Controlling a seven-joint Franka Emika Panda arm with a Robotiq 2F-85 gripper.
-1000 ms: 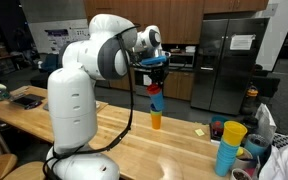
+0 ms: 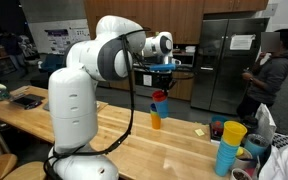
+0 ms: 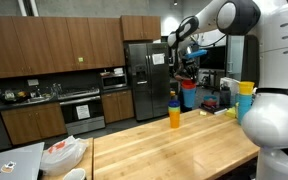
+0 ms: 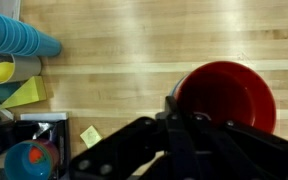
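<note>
My gripper (image 2: 166, 89) is shut on the rim of a red cup (image 4: 227, 98), held upright above the table; its dark inside faces the wrist camera. Directly under the red one a blue cup (image 3: 189, 99) shows, seemingly nested with it. Close by, a yellow cup (image 3: 174, 121) stands on the tabletop with a blue cup (image 3: 174, 103) on top of it. From the first exterior view, that yellow cup (image 2: 156, 122) appears just below and left of the held cups, which partly cover the blue one. Whether the two stacks touch is unclear.
A stack of blue and yellow cups (image 2: 226, 157) stands at the table's right, beside a bin of small items (image 2: 217, 122) and other clutter. White bags (image 2: 284, 155) lie farther right. A person (image 2: 269, 72) is behind the table. The wooden tabletop (image 2: 164, 155) is mostly bare at centre.
The gripper and the red cup have shifted slightly right and down in the first exterior view. The yellow cup has stayed in place.
</note>
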